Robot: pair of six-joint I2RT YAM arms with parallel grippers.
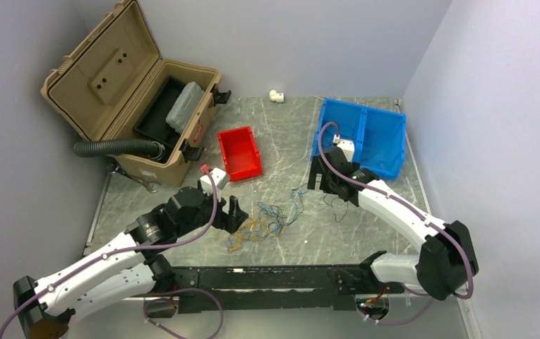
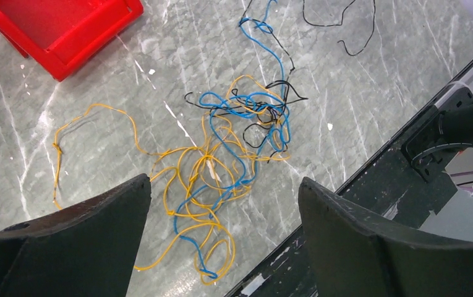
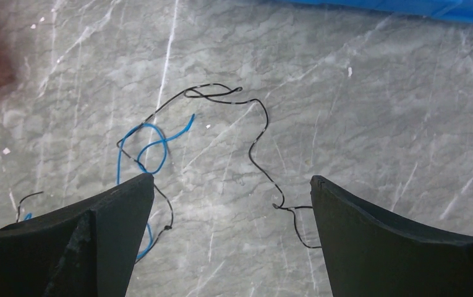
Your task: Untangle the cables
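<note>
Yellow, blue and black cables lie tangled on the grey table. In the left wrist view the yellow cable (image 2: 185, 179) spreads in loose loops, with one strand reaching left. The blue cable (image 2: 218, 99) runs through it, knotted with black cable (image 2: 275, 110) near the centre. Over the yellow end, my left gripper stands open, empty between its fingers. In the right wrist view a thin black cable (image 3: 258, 139) arches across the table, crossing a blue cable end (image 3: 184, 129). My right gripper is open above these strands, holding nothing.
A red bin (image 1: 233, 159) stands behind the tangle. The two-part blue bin (image 1: 383, 141) sits at the back right, partly hidden by my right arm. An open tan case (image 1: 175, 159) occupies the back left. The table's front edge is close to the cables.
</note>
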